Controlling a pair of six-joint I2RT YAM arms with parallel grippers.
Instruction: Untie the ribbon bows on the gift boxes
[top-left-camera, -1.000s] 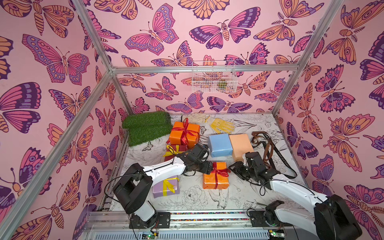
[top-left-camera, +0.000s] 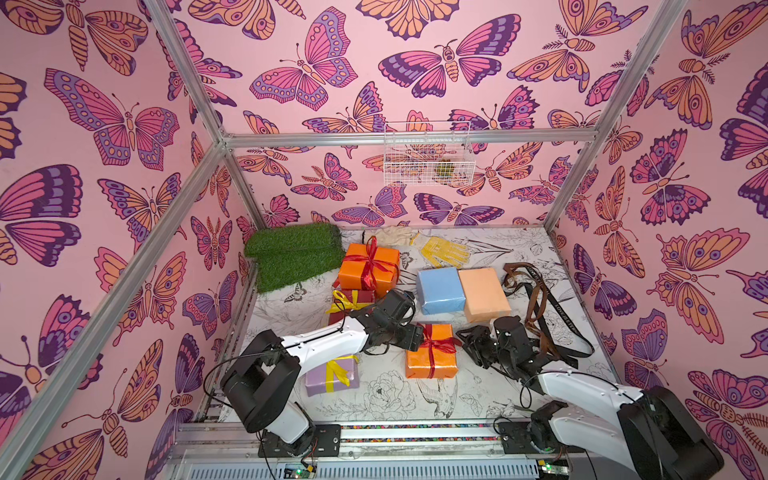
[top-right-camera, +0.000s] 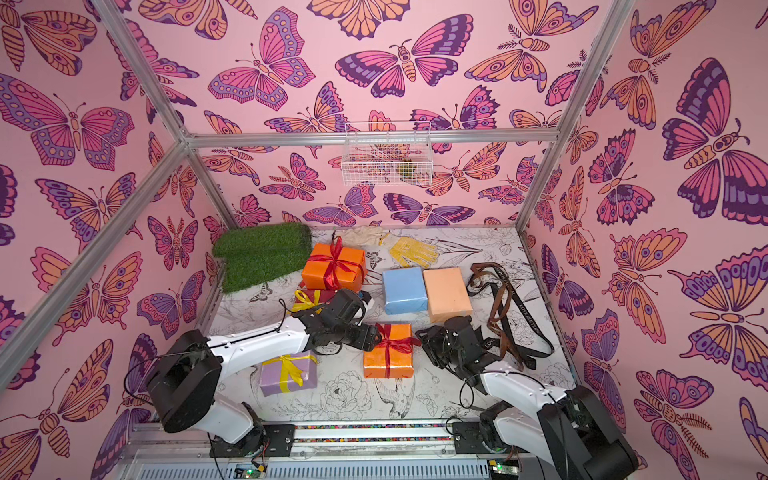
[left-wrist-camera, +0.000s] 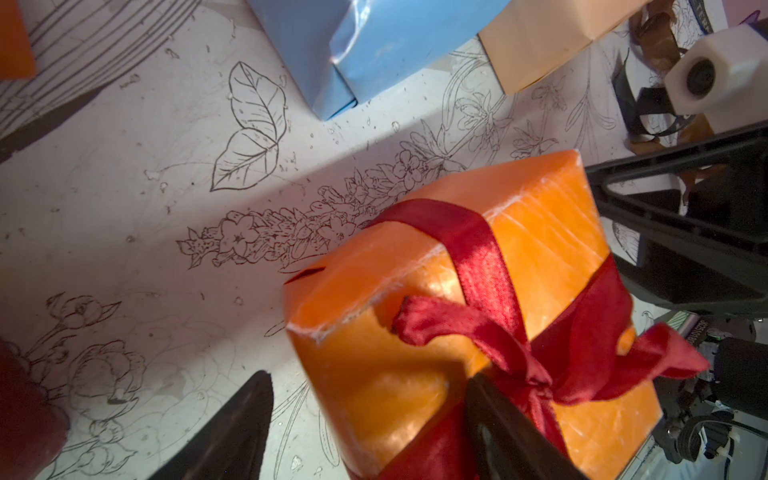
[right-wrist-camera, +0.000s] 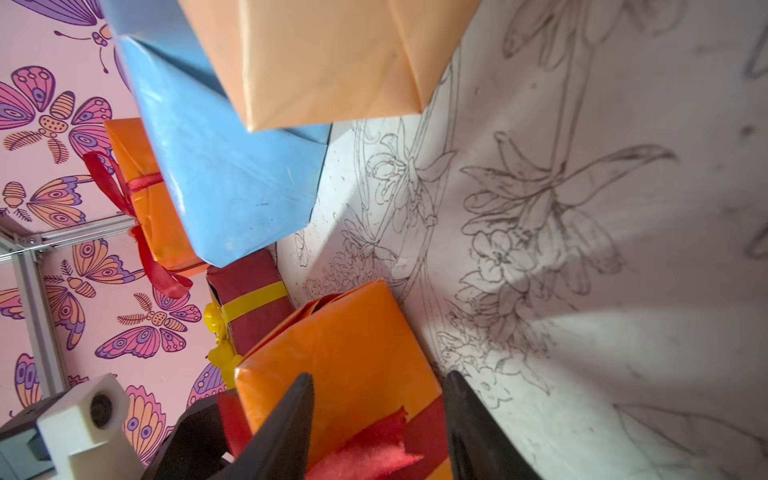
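An orange gift box (top-left-camera: 421, 364) with a red ribbon bow (left-wrist-camera: 537, 376) lies at the front middle between my grippers. My left gripper hangs over its left side, open, one finger by the bow. My right gripper is at the box's right side, open, its fingertips near the red ribbon. Another orange box (top-right-camera: 324, 276) with a red bow sits at the back left, by a dark red box (right-wrist-camera: 252, 280) with yellow ribbon. A lilac box (top-right-camera: 280, 382) with yellow ribbon lies at the front left, partly behind my left arm.
Unribboned blue (top-left-camera: 440, 288) and peach (top-left-camera: 484, 292) boxes stand behind the right gripper. Brown and black straps (top-left-camera: 552, 328) lie at the right, green turf (top-left-camera: 292, 264) and a yellow glove (top-left-camera: 444, 252) at the back. The front middle has some free table.
My right gripper and wrist have shifted slightly down toward the front, beside the orange box. The left arm has moved very little, and the boxes look unchanged.
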